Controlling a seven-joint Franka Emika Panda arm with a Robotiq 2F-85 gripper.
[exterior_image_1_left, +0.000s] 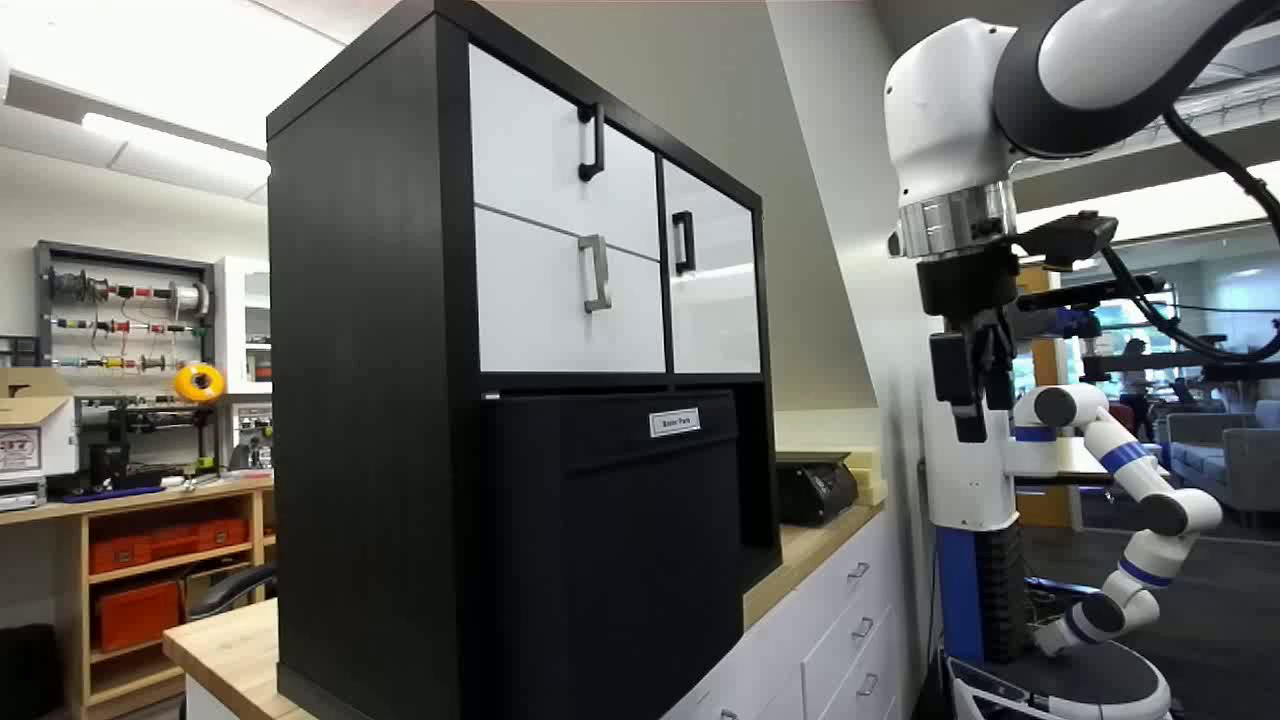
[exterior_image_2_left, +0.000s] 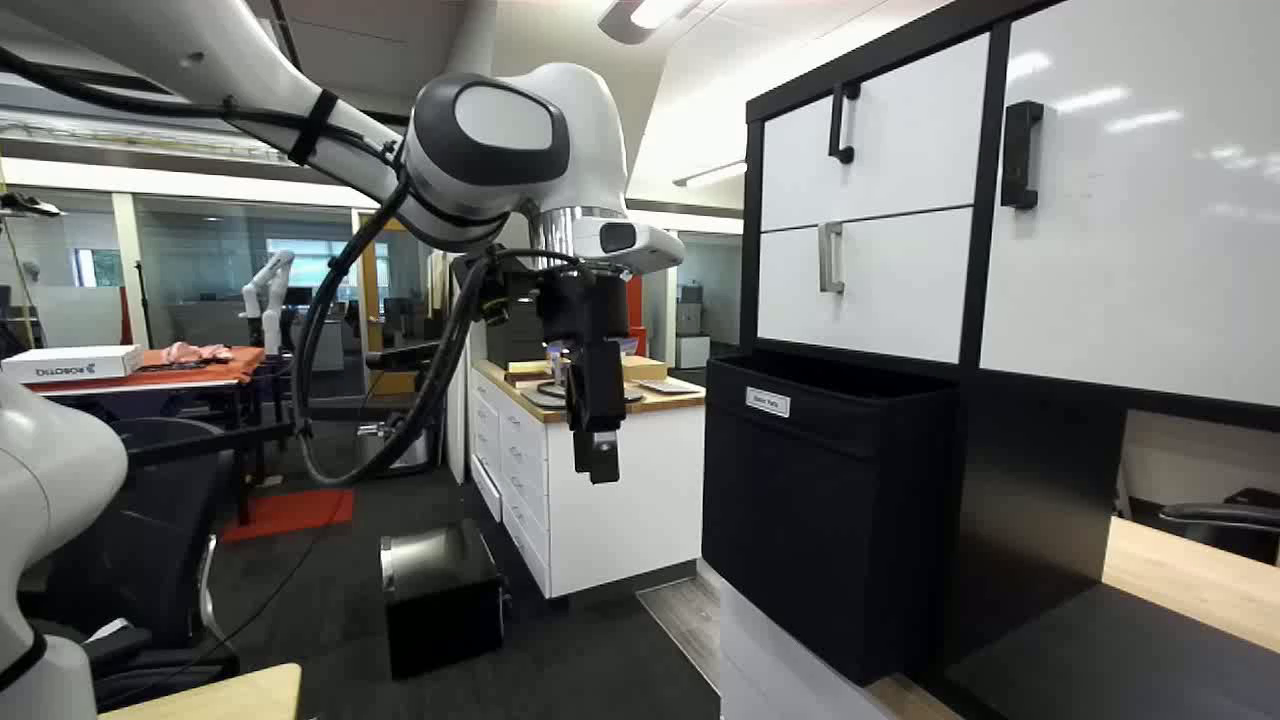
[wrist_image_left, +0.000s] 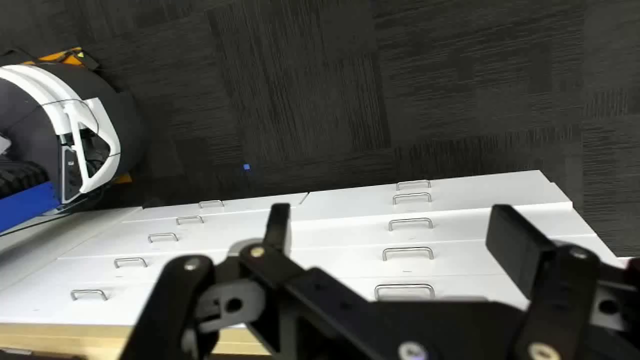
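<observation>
My gripper is open in the wrist view, its two black fingers wide apart with nothing between them. In exterior view 2 the gripper (exterior_image_2_left: 596, 462) points down in free air, to the left of the cabinet. The dark cabinet (exterior_image_1_left: 360, 396) has white fronts: an upper drawer (exterior_image_1_left: 528, 132), a lower drawer (exterior_image_1_left: 540, 312) with a silver handle (exterior_image_2_left: 829, 258), and a white door (exterior_image_2_left: 1152, 228) with a black handle (exterior_image_2_left: 1021, 156). All of these look shut. Beneath the two drawers sits a black fabric bin (exterior_image_2_left: 792, 504) with a label on its front.
White drawer units (wrist_image_left: 336, 240) with metal handles stand below the gripper, beside dark carpet (wrist_image_left: 420, 90). A black box-like object (exterior_image_2_left: 438, 588) is on the floor in exterior view 2. Another robot arm (exterior_image_1_left: 1140, 504) stands behind mine. The air around my gripper is clear.
</observation>
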